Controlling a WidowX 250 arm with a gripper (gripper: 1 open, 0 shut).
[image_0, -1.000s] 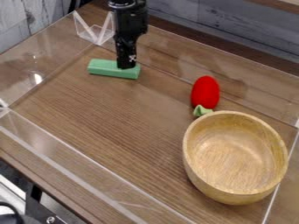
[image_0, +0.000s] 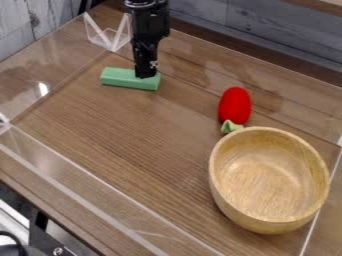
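A green rectangular block (image_0: 123, 81) lies flat on the wooden table near the upper left. Just above its right half is my black gripper (image_0: 144, 72), coming down from the top; its fingertips look shut, with nothing visible between them. Whether they touch the block is unclear.
A red object with a green tip (image_0: 235, 106) lies right of centre. A large tan bowl (image_0: 269, 205) fills the lower right. Clear plastic or wire-like material (image_0: 107, 30) is at the upper left. The middle and left of the table (image_0: 107, 150) are otherwise bare.
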